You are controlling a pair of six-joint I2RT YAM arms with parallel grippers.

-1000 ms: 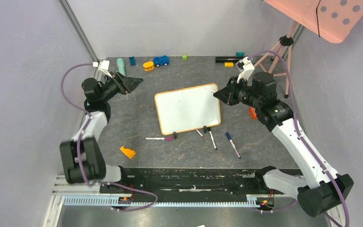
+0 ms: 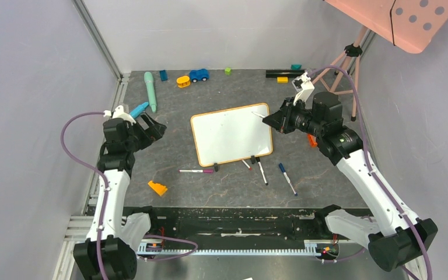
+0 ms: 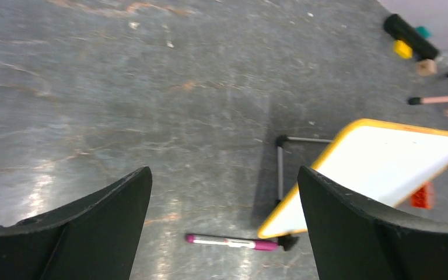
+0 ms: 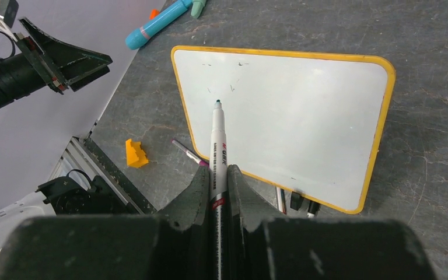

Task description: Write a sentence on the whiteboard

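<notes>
The whiteboard (image 2: 231, 135), white with an orange-yellow rim, stands propped in the middle of the table in the top view. A few tiny dark marks show on it in the right wrist view; I cannot read any writing. My right gripper (image 2: 271, 121) is shut on a white marker (image 4: 218, 137), its dark greenish tip bare and pointing at the board. Whether that tip touches the surface I cannot tell. Left of the board, my left gripper (image 2: 155, 129) is open and empty, its two dark fingers (image 3: 93, 221) wide apart.
A magenta-capped marker (image 2: 196, 171) lies by the board's lower left. Several more pens, including a blue-capped one (image 2: 287, 178), lie in front. An orange block (image 2: 158, 188) sits front left. Toys such as a blue car (image 2: 199, 74) line the back, and a pink tripod (image 2: 356, 51) stands back right.
My left arm has swung toward the front of the table, and its gripper has turned so the gap between its fingers shows. The right arm with the marker has barely moved.
</notes>
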